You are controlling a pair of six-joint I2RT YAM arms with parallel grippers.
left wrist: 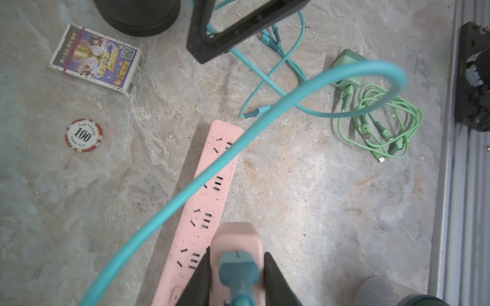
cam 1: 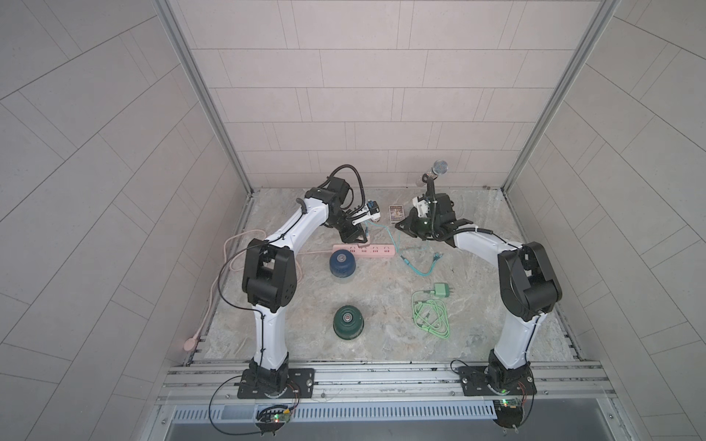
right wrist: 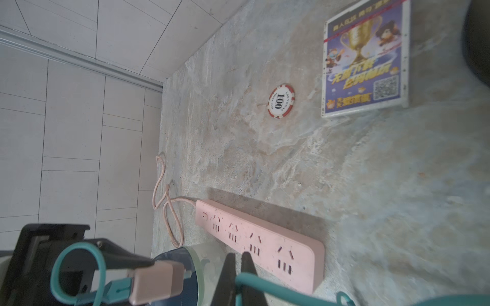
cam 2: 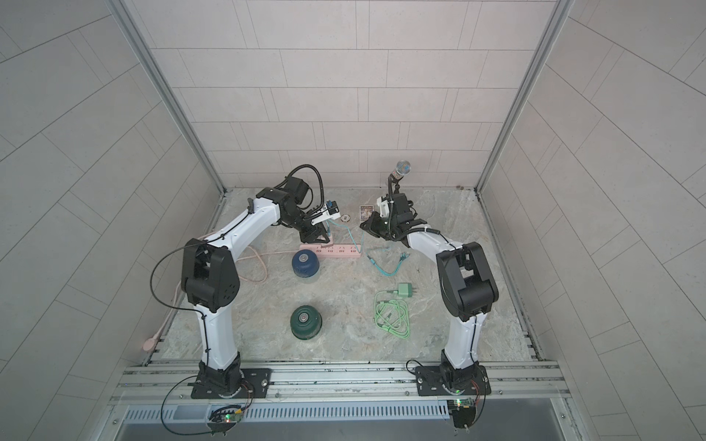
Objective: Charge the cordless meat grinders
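Note:
The pink charger block (left wrist: 237, 234), with a teal plug in it, is clasped by my left gripper, above the pink power strip (right wrist: 260, 242). Close by, my right gripper is closed on the teal cable, which stretches between the two arms in the left wrist view. The blue-topped grinder (cam 1: 342, 263) stands just in front of the strip's left part, and the green-topped grinder (cam 1: 348, 322) nearer the front. On the right lies a green charger (cam 1: 441, 289) with a coiled green cable (cam 1: 432, 317).
A poker chip (right wrist: 281, 101) and a card box (right wrist: 365, 58) lie behind the strip. A microphone (cam 1: 439, 168) rises from its stand behind the right arm. The strip's pink cord (right wrist: 168, 204) runs off left. The table's front middle, between green grinder and green cable, is clear.

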